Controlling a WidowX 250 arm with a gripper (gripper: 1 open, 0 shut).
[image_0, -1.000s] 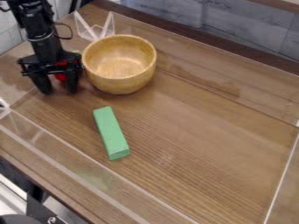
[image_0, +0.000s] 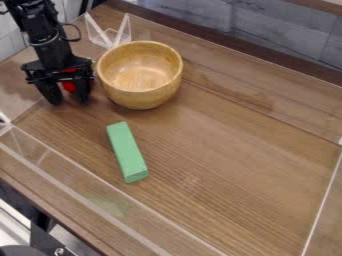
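Observation:
My black gripper (image_0: 58, 75) hangs at the upper left, low over the wooden table, around a small red object (image_0: 70, 83) just left of a tan bowl (image_0: 140, 65). The red object is mostly hidden behind the fingers, and whether they grip it is unclear. A green block (image_0: 127, 152) lies on the table below the bowl.
The wooden table (image_0: 241, 150) is clear across the middle and right. A pale edge runs along the top right. A white object (image_0: 112, 30) stands behind the bowl at the upper left.
The gripper has shifted slightly right. The bowl has shifted slightly right; the green block looks unmoved.

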